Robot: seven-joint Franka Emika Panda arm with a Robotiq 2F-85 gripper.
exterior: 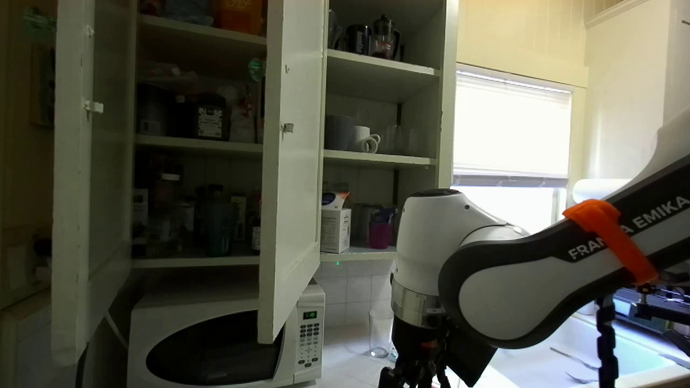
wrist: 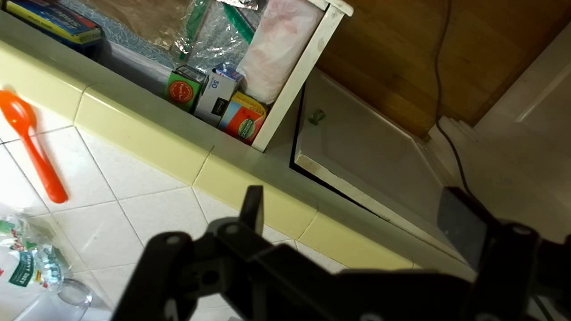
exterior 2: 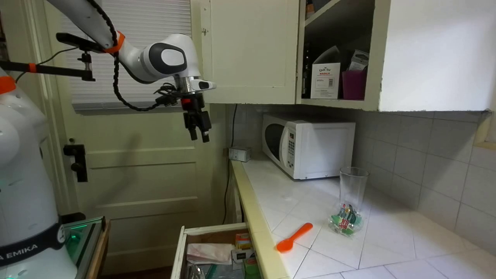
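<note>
My gripper (exterior 2: 199, 138) hangs high above the floor side of the counter, left of the microwave, pointing down. In the wrist view its two fingers (wrist: 254, 207) stand wide apart with nothing between them, so it is open. An orange spoon (exterior 2: 295, 237) lies on the white tiled counter near its yellow edge. Beyond it, a clear glass (exterior 2: 353, 186) stands upright, and a clear plastic bag with green and red print (exterior 2: 346, 220) lies in front of the glass. Below the counter edge, a drawer (exterior 2: 180, 251) is pulled out, holding small boxes, plastic bags and a pale pink-white packet (wrist: 283, 45).
A white microwave (exterior 2: 324, 148) sits at the counter's far end, under cupboards. One cupboard door (exterior: 294, 161) juts out over it. A small box (exterior 2: 240, 154) rests at the counter's far corner. Bare tiles lie right of the spoon and bag.
</note>
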